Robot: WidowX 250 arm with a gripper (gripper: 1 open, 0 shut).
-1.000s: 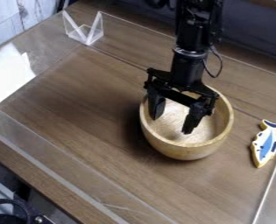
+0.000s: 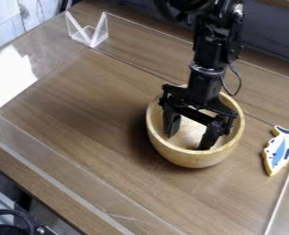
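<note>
My black gripper (image 2: 188, 130) hangs down into a light wooden bowl (image 2: 194, 156) at the centre right of the table, its two fingers apart and inside the rim. Whether anything lies between the fingertips at the bottom of the bowl cannot be made out; the bowl's interior looks otherwise bare.
A blue, white and yellow fish-shaped piece (image 2: 278, 151) lies right of the bowl. A clear acrylic holder (image 2: 88, 30) stands at the back left, near a bright white patch at the left edge. The wooden table (image 2: 85, 128) is clear left of the bowl.
The gripper has moved lower into the bowl and slightly to the right over the last second. The bowl and the other objects look unmoved.
</note>
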